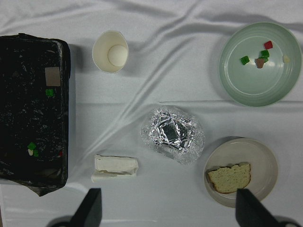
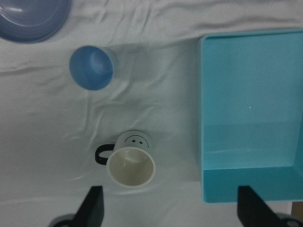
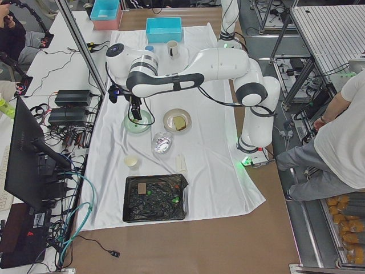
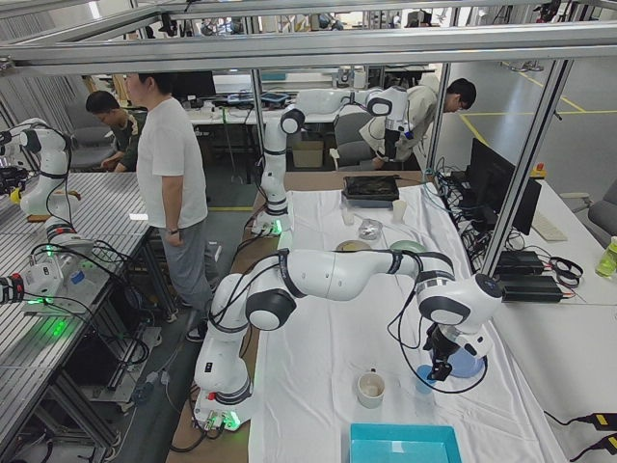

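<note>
My left gripper stands open above the white cloth. Below it are a green plate (image 1: pixel 236 75) with small red and green pieces, a beige plate (image 1: pixel 265 175) with a bread slice (image 1: pixel 229 177), a crumpled foil piece (image 1: pixel 173 132), a white cup (image 1: pixel 109 52), a pale wrapped item (image 1: pixel 116 165) and a black tray (image 1: pixel 28 118). My right gripper stands open over the other end, above a smiley mug (image 2: pixel 130 168), a blue cup (image 2: pixel 90 68), a blue plate (image 2: pixel 33 16) and a turquoise bin (image 2: pixel 248 94).
A monitor (image 3: pixel 28 160), black boxes and cables crowd the side table on the left in the camera left view. A metal frame post stands beside the cloth. A person (image 4: pixel 174 183) stands beside the table. The middle of the cloth is fairly clear.
</note>
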